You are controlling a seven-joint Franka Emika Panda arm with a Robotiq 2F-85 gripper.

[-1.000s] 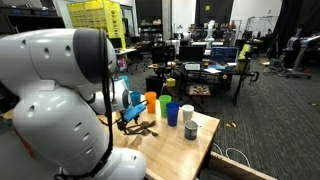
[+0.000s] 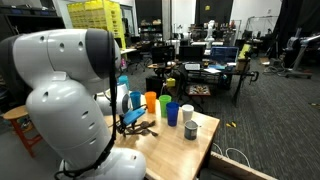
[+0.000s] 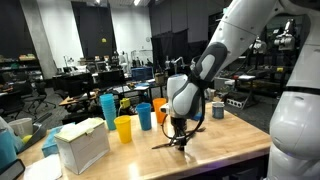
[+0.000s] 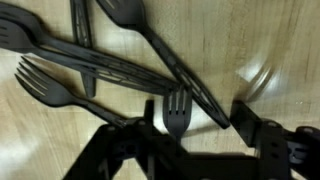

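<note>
Several black plastic forks (image 4: 125, 75) lie crossed over one another on the light wooden table, mostly to the left in the wrist view. My gripper hangs low over them, its fingers apart. Between the fingertips show the tines of one fork (image 4: 177, 112) and the handle end of another fork (image 4: 205, 98), which runs close to the right finger. Whether the fingers touch either one is unclear. In exterior view 2 the gripper (image 3: 180, 146) points down at the dark pieces on the tabletop.
Blue (image 2: 172, 113), white (image 2: 187, 112), green (image 2: 165, 103) and orange (image 2: 151, 102) cups stand farther back, with a metal can (image 2: 191, 130) to the right. A white box (image 3: 82, 143) sits at the table's left in exterior view 2. Bare wood lies in front of the can.
The arm has shifted slightly, and the gripper appears a little lower by the forks. Cups and can stand as before.
</note>
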